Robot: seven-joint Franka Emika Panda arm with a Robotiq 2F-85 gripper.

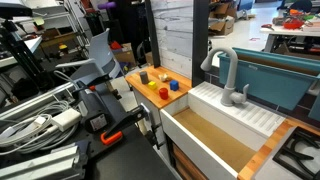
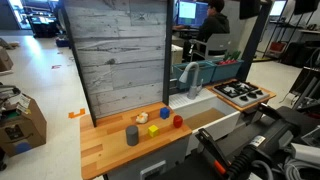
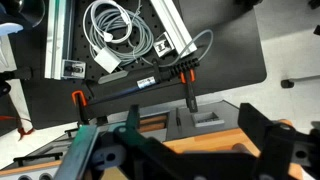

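My gripper is open in the wrist view, its dark fingers wide apart at the lower edge with nothing held between them. Small objects stand on the wooden counter (image 2: 95, 150): a grey cup (image 2: 132, 135), a yellow block (image 2: 153, 130), a red cup (image 2: 178, 121) and a blue block (image 2: 164, 113). A small yellow and white item (image 2: 143, 117) lies behind them. Beside that counter is the white sink, and its visible brown floor looks bare.
A pale faucet (image 1: 231, 75) rises by the sink, with a teal bin (image 1: 265, 82) behind and a stove top (image 1: 300, 150) at the right. A grey board wall (image 2: 125, 60) backs the counter. Coiled cable (image 3: 125, 30) and orange-tipped clamps lie on the dark robot base.
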